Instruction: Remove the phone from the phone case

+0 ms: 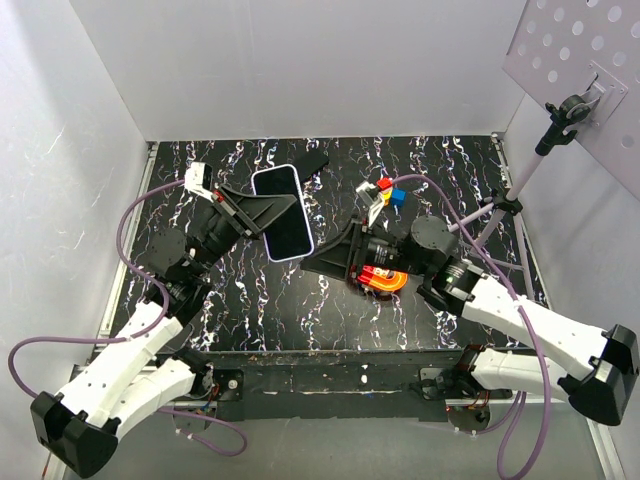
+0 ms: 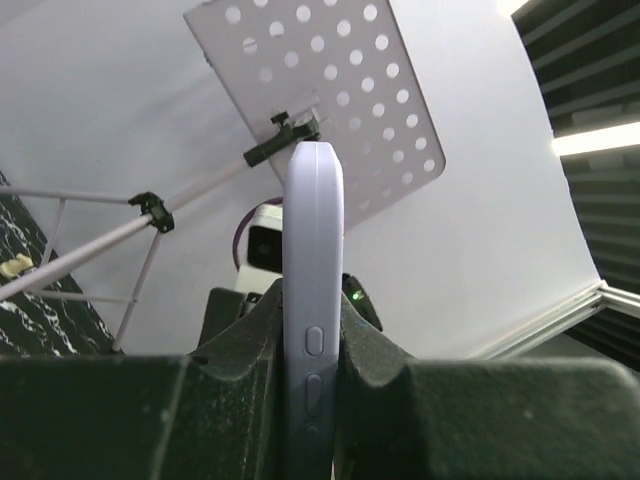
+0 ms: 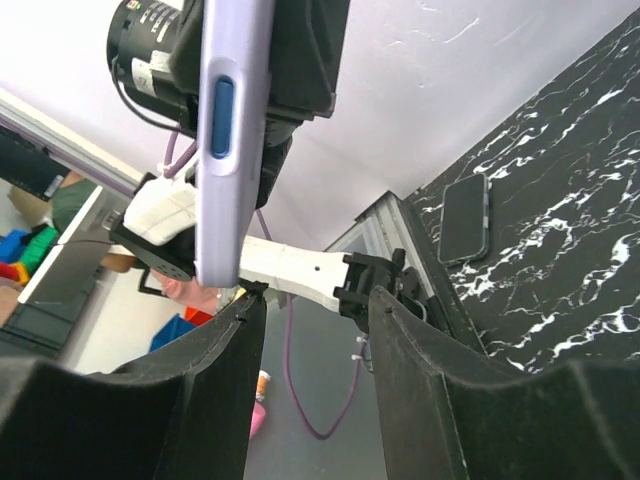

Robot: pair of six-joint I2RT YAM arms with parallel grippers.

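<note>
My left gripper [image 1: 262, 208] is shut on the phone [image 1: 285, 231], a pale lavender slab with a black face, held aloft over the table; in the left wrist view its side [image 2: 313, 250] rises between the fingers. In the right wrist view that pale edge [image 3: 230, 140] looms close. My right gripper [image 1: 327, 262] stands open just to the lower right of the phone, nothing between its fingers. I cannot tell whether a case is on the held phone. A separate dark phone-like slab [image 3: 463, 222] lies on the table in the right wrist view.
An orange-red object [image 1: 395, 282] sits under my right arm. Small coloured blocks [image 1: 398, 197] lie at the back right, and a dark object [image 1: 315, 160] at the back. A metal stand [image 1: 520, 180] rises along the right side. Much of the black marbled table is bare.
</note>
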